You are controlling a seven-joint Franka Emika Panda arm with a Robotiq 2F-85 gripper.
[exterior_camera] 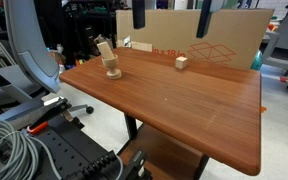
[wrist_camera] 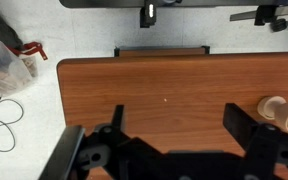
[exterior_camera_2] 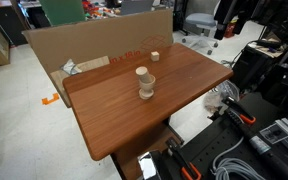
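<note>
My gripper [exterior_camera: 171, 20] hangs in from the top of exterior view 1, its two dark fingers [exterior_camera: 205, 18] wide apart with nothing between them. In the wrist view the open gripper is over bare brown tabletop. A pale cylinder [exterior_camera: 107, 50] leans at the table's left part, in a rounded beige cup-like holder. The same cup-like object [exterior_camera_2: 143, 76] shows in exterior view 2, and round pale shapes [wrist_camera: 272, 106] appear at the wrist view's right edge. A small light block [exterior_camera: 181, 62] sits near the back edge.
A large cardboard sheet [exterior_camera: 224, 35] stands behind the brown table [exterior_camera: 184, 100]. Coiled grey cable [exterior_camera: 12, 150] lies at the front left beside the dark base. Most of the table's middle and right is clear.
</note>
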